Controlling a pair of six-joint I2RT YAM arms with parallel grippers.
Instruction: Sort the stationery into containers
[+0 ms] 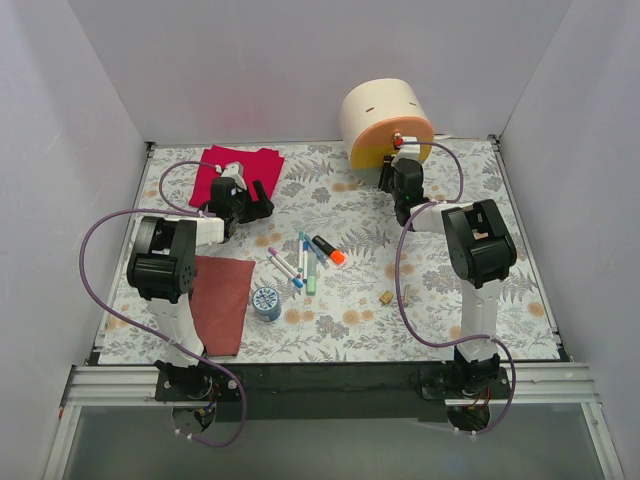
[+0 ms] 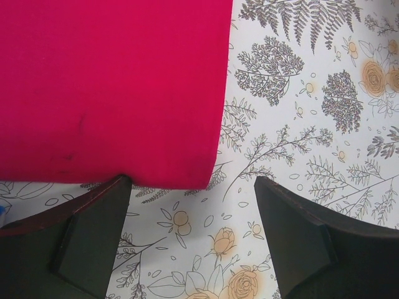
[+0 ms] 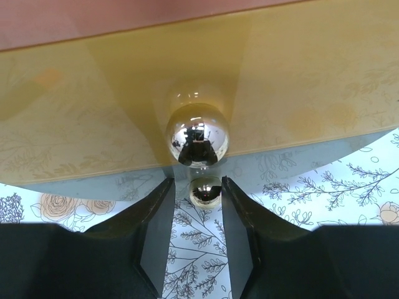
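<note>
Pens and markers (image 1: 303, 262), one of them a thick black one with an orange end (image 1: 328, 250), lie on the patterned table. At the back stands a rounded container (image 1: 385, 115) with an orange and yellow front. In the right wrist view, two shiny round knobs show on it, an upper knob (image 3: 197, 135) and a lower knob (image 3: 205, 192). My right gripper is open, fingertips either side of the lower knob; contact cannot be made out. Over the edge of a red cloth (image 2: 124, 93), my left gripper stands wide open and empty.
A brownish-red cloth (image 1: 220, 305) lies at the front left, beside a round blue-grey object (image 1: 266, 303). Small tan pieces (image 1: 386, 297) lie front right. Bare patterned table shows in the front middle. Walls rise on both sides.
</note>
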